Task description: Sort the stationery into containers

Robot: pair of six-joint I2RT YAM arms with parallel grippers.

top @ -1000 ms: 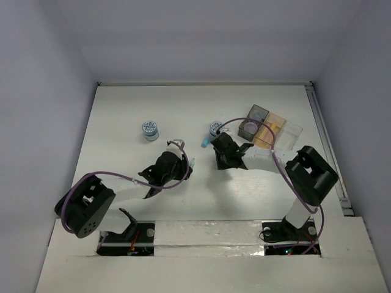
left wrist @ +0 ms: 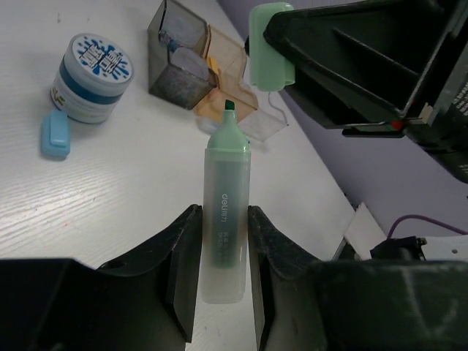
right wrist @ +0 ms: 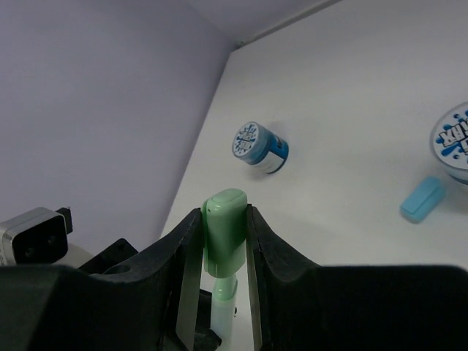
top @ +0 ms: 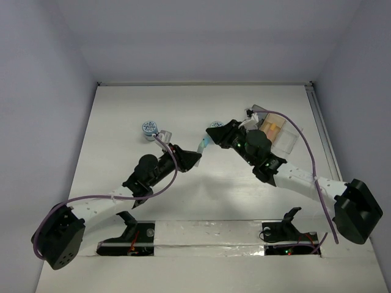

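Note:
A pale green marker (left wrist: 227, 219), its cap off and dark tip showing, stands upright between the fingers of my left gripper. My right gripper is shut on the green cap, held just above the marker's tip and apart from it in the left wrist view. In the top view both grippers meet near the middle. A light blue block (left wrist: 55, 135) lies beside a jar (left wrist: 91, 77). Compartmented containers (top: 284, 139) sit at the right, some holding items.
A second blue-topped jar (top: 149, 130) stands at the left, behind my left arm. The back and front middle of the white table (top: 183, 104) are clear. Walls border both sides.
Both arms have moved: the left gripper, with the marker, up and to the right, the right gripper up. The grippers are now closer, the right one covering much of the middle jar from above.

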